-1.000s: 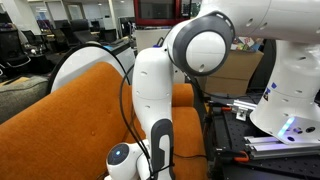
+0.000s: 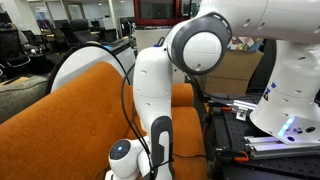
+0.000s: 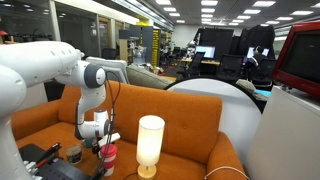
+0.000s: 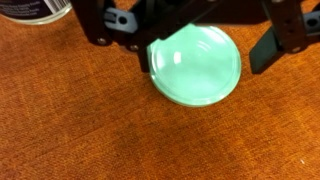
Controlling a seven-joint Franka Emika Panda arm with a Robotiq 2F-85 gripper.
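A round, pale green glossy lid or disc (image 4: pixel 195 68) shows in the wrist view on the orange cushion, between the spread dark fingers of my gripper. The fingers are open, one on each side of the disc; the left finger overlaps its edge in the picture. Whether either finger touches it I cannot tell. In exterior view 2 the arm (image 3: pixel 95 128) reaches down to the couch seat, its fingertips too small and hidden to make out. Exterior view 1 cuts the fingers off below.
A container with a dark label (image 4: pixel 38 6) stands at the wrist view's upper left. On the couch (image 3: pixel 185 120), a red cup (image 3: pixel 108 158), a dark can (image 3: pixel 74 154) and a lit lamp (image 3: pixel 149 140) stand close to the arm. Couch seat right of the lamp is largely clear.
In exterior view 1 the wrist has risen very slightly over the last second. Nothing else has visibly moved.
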